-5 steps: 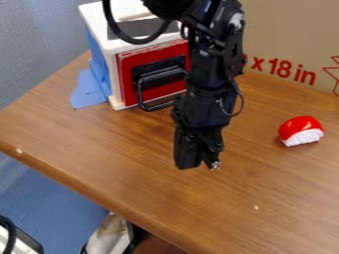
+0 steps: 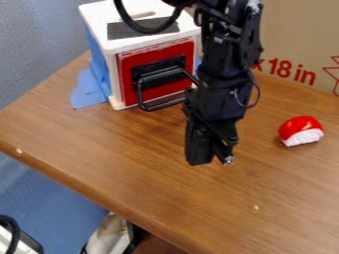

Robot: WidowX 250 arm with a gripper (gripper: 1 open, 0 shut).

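Observation:
My gripper [image 2: 209, 149] hangs pointing down over the middle of the wooden table [image 2: 133, 189], in front of a white and blue toy oven with a red front [image 2: 131, 73]. The black arm covers part of the oven's right side. Whether the fingers are open or shut is unclear from this angle. A red and white rounded object [image 2: 300, 130] lies to the right of the gripper.
A blue flat piece [image 2: 87, 93] lies at the oven's left. A cardboard box [image 2: 298, 55] stands at the back right. The table's left edge borders a blue floor. The front of the table is clear.
My gripper has shifted slightly to the right and a little up, after a small move over the last second. The other things look unmoved.

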